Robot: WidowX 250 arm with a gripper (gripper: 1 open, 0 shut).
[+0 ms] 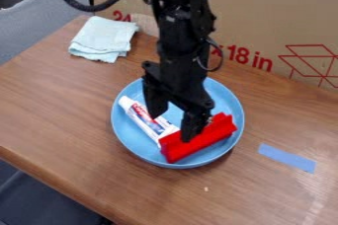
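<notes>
My black gripper (176, 112) is open and low over a blue plate (227, 104), its fingers spread above what lies on it. A white toothpaste tube (140, 115) with red and blue print lies on the left of the plate, partly behind a finger. A red object (199, 143) lies on the right front of the plate, under the right finger. Whether the fingers touch either thing I cannot tell. The arm hides much of the back of the plate.
A folded light-blue cloth (101, 37) lies at the back left. A cardboard box (275, 32) stands along the back. A blue strip (287, 158) lies right of the plate. The wooden table's left and front are clear.
</notes>
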